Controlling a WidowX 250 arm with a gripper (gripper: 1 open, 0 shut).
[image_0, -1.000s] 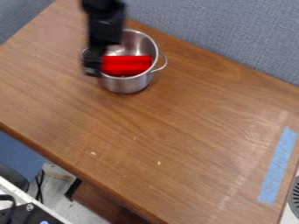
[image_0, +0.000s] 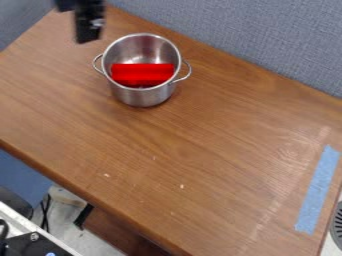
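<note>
A steel pot (image_0: 154, 94) with two side handles stands on the wooden table (image_0: 201, 170), left of the middle at the back. A red cylinder (image_0: 142, 73) lies inside it. My gripper (image_0: 83, 22) is a dark, blurred shape at the top edge, up and to the left of the pot and apart from it; whether it is open or shut is not visible.
A strip of blue tape (image_0: 317, 190) lies near the table's right edge. The middle and front of the table are clear. Cables and equipment show below the table at the lower left.
My gripper has moved from over and beside the pot up to the top left edge. The pot and red cylinder stay in about the same place.
</note>
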